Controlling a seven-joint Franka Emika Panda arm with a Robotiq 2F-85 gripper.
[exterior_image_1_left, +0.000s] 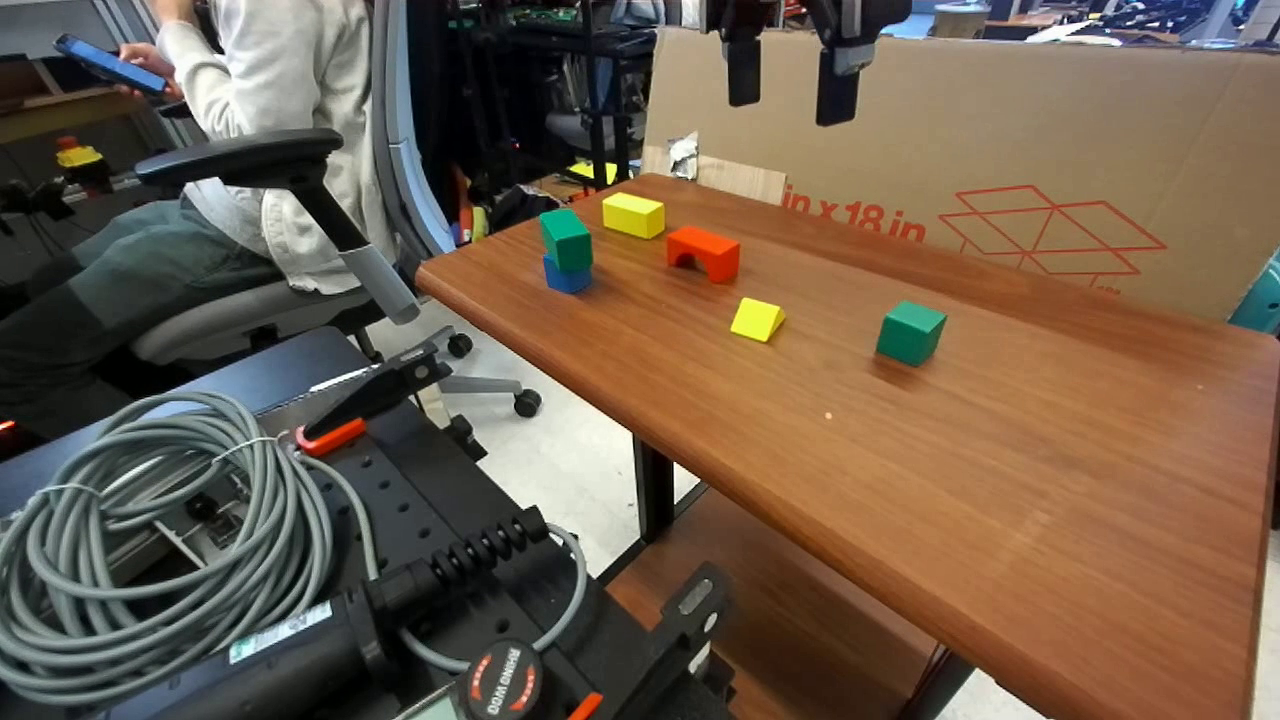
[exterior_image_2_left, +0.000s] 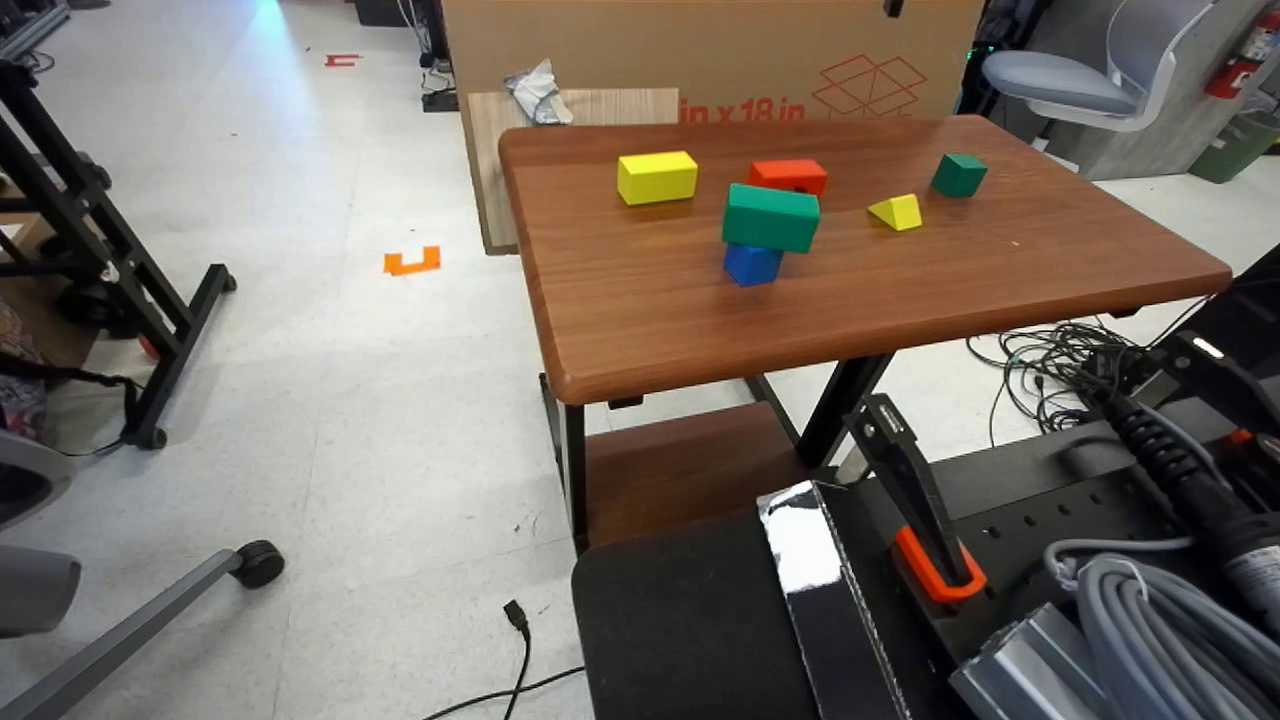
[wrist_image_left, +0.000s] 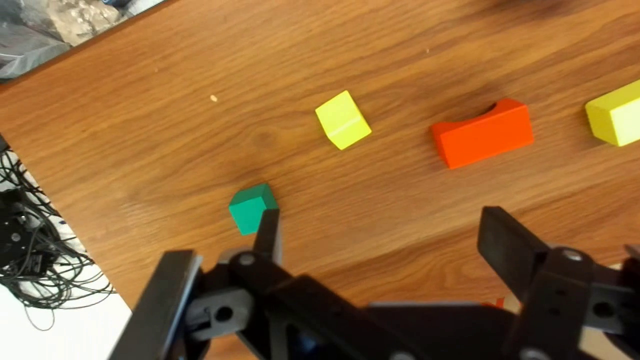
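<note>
High over the far edge of the table, my gripper stands open, and in the wrist view bare wood shows between its fingers. A long green block rests on top of a blue block near the table's left end, overhanging it to the right in exterior view 2. This stack is outside the wrist view. Separate on the table are a yellow rectangular block, a red arch block, a small yellow wedge and a green cube-like block.
Behind the table stands a large cardboard sheet. The brown tabletop is bare at its right and front. A black cart with a coiled grey cable is close to the near side, and a person sits left of the table.
</note>
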